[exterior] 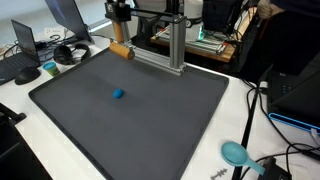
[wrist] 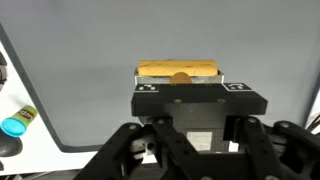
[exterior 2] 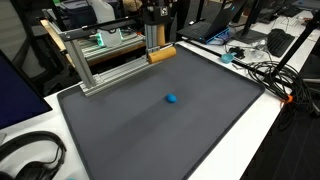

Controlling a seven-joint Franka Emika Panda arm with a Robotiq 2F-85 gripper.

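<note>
A yellow-orange mallet-like piece (exterior: 122, 50) hangs above the far part of the dark grey mat (exterior: 115, 125); its crosswise head is lowermost, with a short upright stem above. My gripper (exterior: 118, 14) is shut on that stem. Exterior view 2 has the orange head (exterior 2: 161, 54) near the mat's far edge. From the wrist, the long head (wrist: 178, 68) lies just beyond my gripper, whose dark body covers much of the stem. A small blue object (exterior 2: 171, 99) rests on the mat, apart from the held piece; it does not show in the wrist view.
A metal frame (exterior: 177, 38) stands at the mat's far edge, close to the arm. Headphones (exterior: 65, 53), a green-and-yellow tub (wrist: 18, 121) and a laptop (exterior: 25, 38) lie off the mat. Most of the mat is bare.
</note>
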